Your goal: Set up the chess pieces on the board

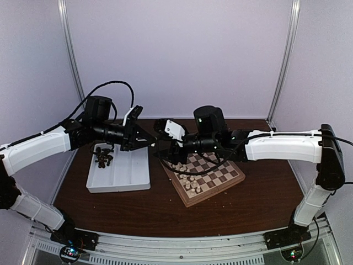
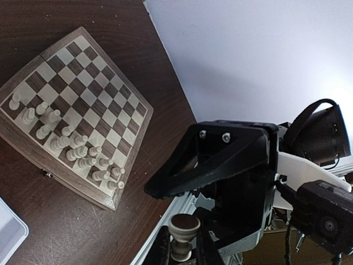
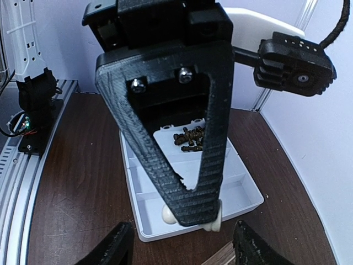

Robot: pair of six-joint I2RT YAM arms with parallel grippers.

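High over the table, my two grippers meet above the gap between tray and board. My left gripper [image 1: 150,142] is shut on a white chess piece [image 2: 183,232], seen at the bottom of the left wrist view. My right gripper is part open, its fingers either side of that piece's position, partly hidden behind the left gripper in the right wrist view. The chessboard [image 1: 223,182] carries several white pieces [image 2: 60,142] along one side; the rest of its squares look empty.
The white tray [image 1: 124,182] holds a cluster of dark pieces [image 1: 103,157]. The table's front strip [image 1: 138,215] is clear. Walls stand at the back and sides.
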